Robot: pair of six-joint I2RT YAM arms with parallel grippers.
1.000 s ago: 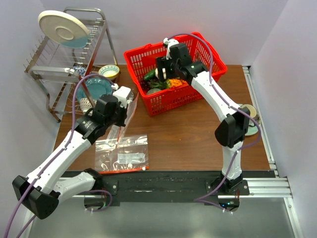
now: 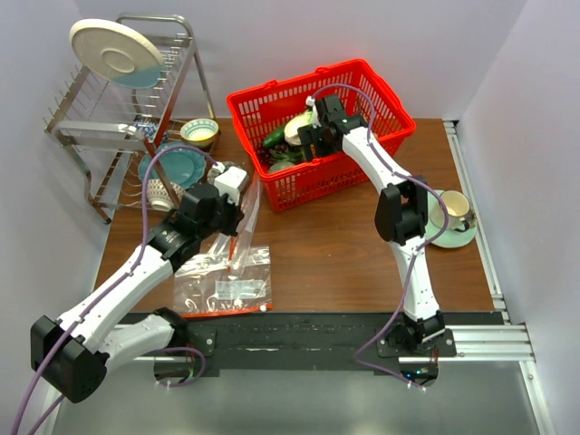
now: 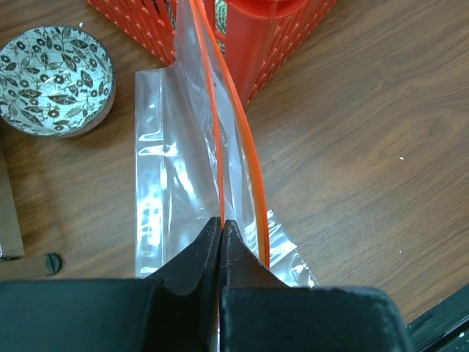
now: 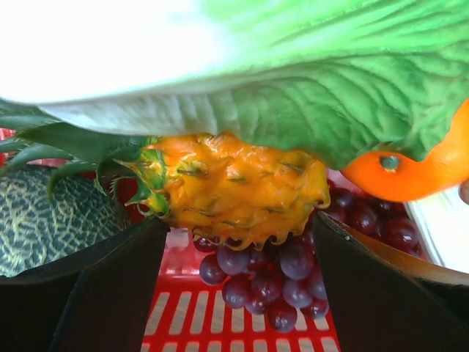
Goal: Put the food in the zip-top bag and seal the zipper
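Note:
The clear zip top bag (image 3: 165, 176) with orange zip strips rises in the left wrist view, its mouth parted toward the near end, by my gripper. My left gripper is shut on one orange strip. In the top view clear plastic (image 2: 204, 283) lies flat on the table with an orange edge at the front; whether it is the same bag cannot be told. My right gripper stands part open inside the red basket (image 2: 317, 186), its fingers either side of an orange pineapple (image 4: 238, 187). Whether they touch it is unclear. Dark grapes (image 4: 271, 282) lie beneath.
A leafy cabbage (image 4: 352, 110) hangs over the pineapple; an orange fruit (image 4: 414, 165) and a green netted melon (image 4: 55, 216) flank it. A dish rack (image 2: 109, 136) stands back left, a cup (image 2: 456, 207) on a saucer at right. The table's middle right is bare.
My right arm has swung and lowered deeper into the basket, its gripper now covering the orange pineapple. My left gripper moved slightly right and down, the bag with it.

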